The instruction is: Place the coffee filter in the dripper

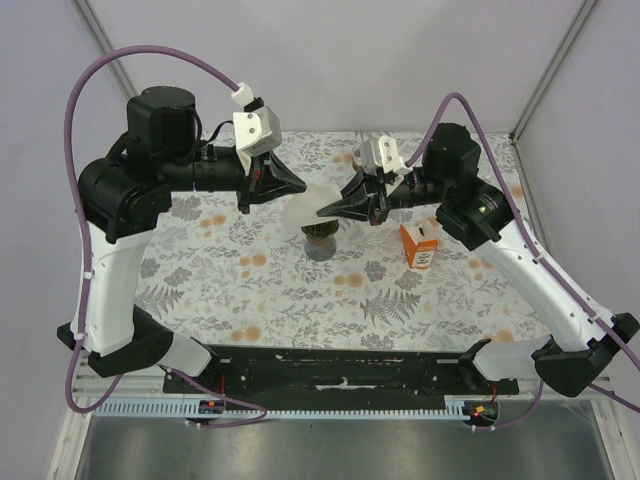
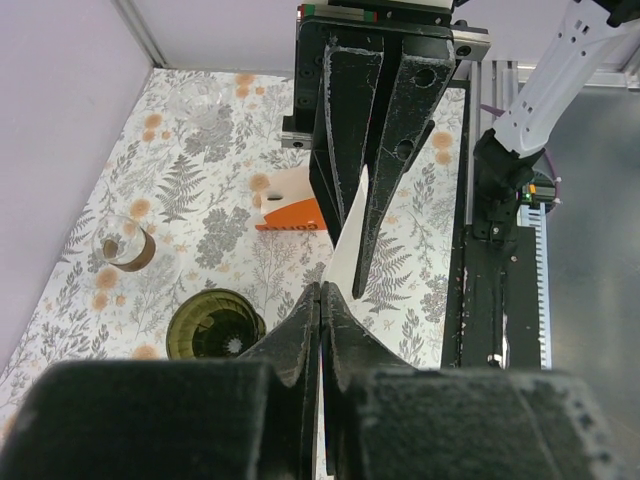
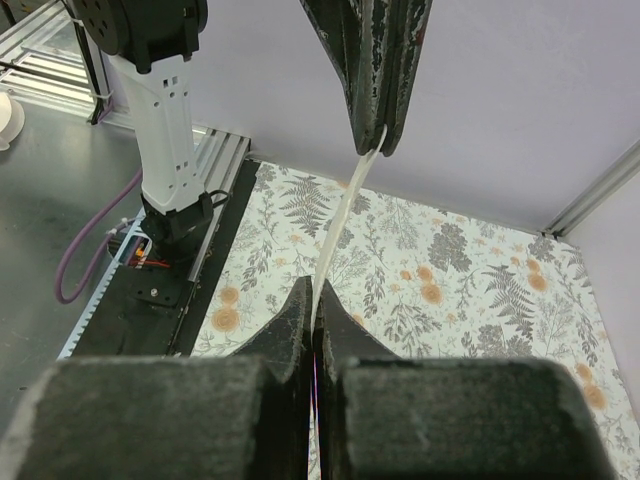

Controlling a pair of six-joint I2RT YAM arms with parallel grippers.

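A white paper coffee filter hangs between my grippers, edge-on in both wrist views. My left gripper is shut on its left end, and my right gripper is shut on the other, at a slightly lower point in the top view. In the left wrist view the filter runs up from the left fingertips to between the right gripper's fingers. Below it stands the dark green dripper, partly hidden by the filter in the top view.
An orange-and-white box lies at the right. A glass cup and another clear glass item stand further off. The table is clear toward the front edge.
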